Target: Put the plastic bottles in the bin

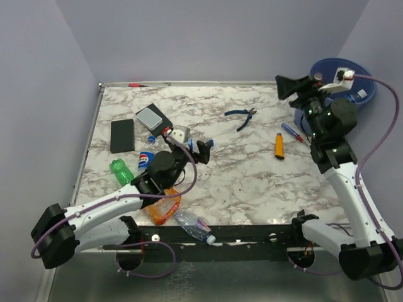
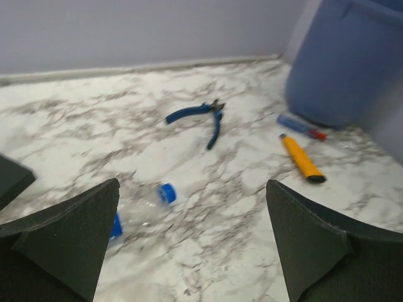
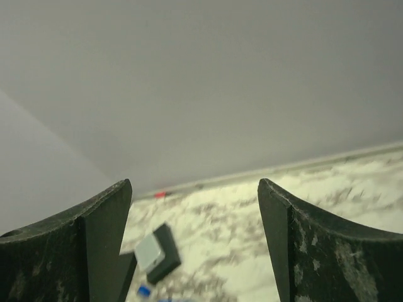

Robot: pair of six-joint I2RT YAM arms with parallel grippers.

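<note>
In the top view a Pepsi bottle [image 1: 146,158], a green bottle [image 1: 123,172], an orange bottle [image 1: 164,207] and a clear bottle [image 1: 194,226] lie at the left and front. A clear, blue-capped bottle [image 2: 145,211] lies between the open fingers of my left gripper in its wrist view, farther off. The blue bin [image 1: 364,73] at the back right holds items, largely hidden by the right arm. My right gripper [image 1: 299,87] is open, high at the bin's left, with nothing between its fingers.
Black boxes [image 1: 122,136] lie at the back left. Pliers [image 1: 239,113], a yellow cutter [image 1: 279,146] and a screwdriver [image 1: 291,132] lie on the table [image 1: 233,182]. Walls enclose the back and sides; the table's centre is clear.
</note>
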